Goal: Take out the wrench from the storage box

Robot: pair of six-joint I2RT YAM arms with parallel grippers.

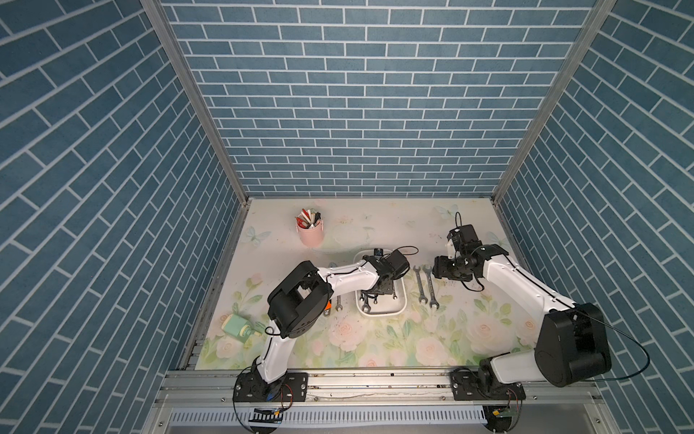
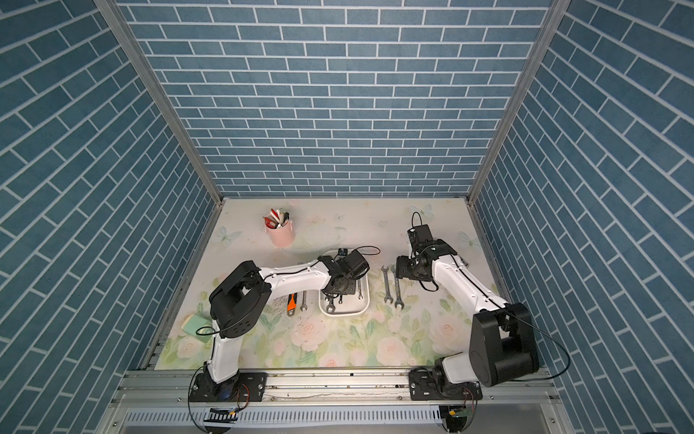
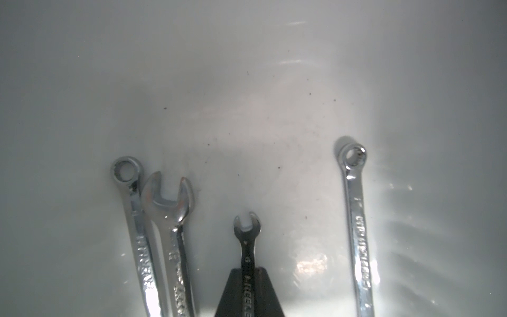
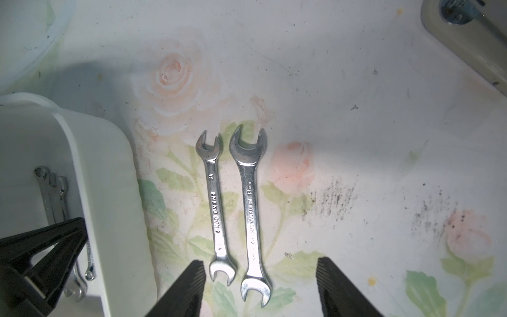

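Note:
The white storage box (image 1: 405,306) stands mid-table with my left arm reaching into it. In the left wrist view, my left gripper has its fingers against both sides of a small wrench (image 3: 246,240), whose open finger end points away. Left of it lie a ring-ended wrench (image 3: 138,232) and a bigger open-ended wrench (image 3: 171,222), side by side; a ring-ended wrench (image 3: 356,211) lies to the right. My right gripper is open above the table beside the box, nothing between its fingers.
Two wrenches lie on the table right of the box, a smaller one (image 4: 214,198) and a larger one (image 4: 249,206). A pink cup (image 1: 311,233) of tools stands at the back left. A green object (image 1: 237,327) lies front left.

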